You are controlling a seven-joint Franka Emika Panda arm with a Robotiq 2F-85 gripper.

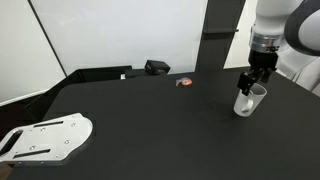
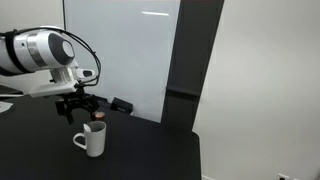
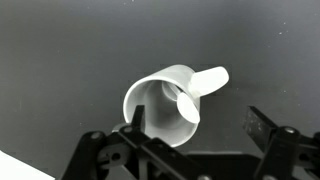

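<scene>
A white mug stands upright on the dark table, towards the right in exterior view 1. Its handle points up and right in the wrist view. A small white piece shows at the mug's mouth beside the handle; what it is I cannot tell. Just above the mug hangs my gripper, open, its fingers spread apart with nothing held. From the wrist, the left finger comes near the mug's rim, while the right one is over bare table. Exterior view 2 has the gripper over the mug too.
A white slotted plate lies at the left edge in exterior view 1. Towards the back are a small orange-and-grey object and a black box. The middle of the table is bare.
</scene>
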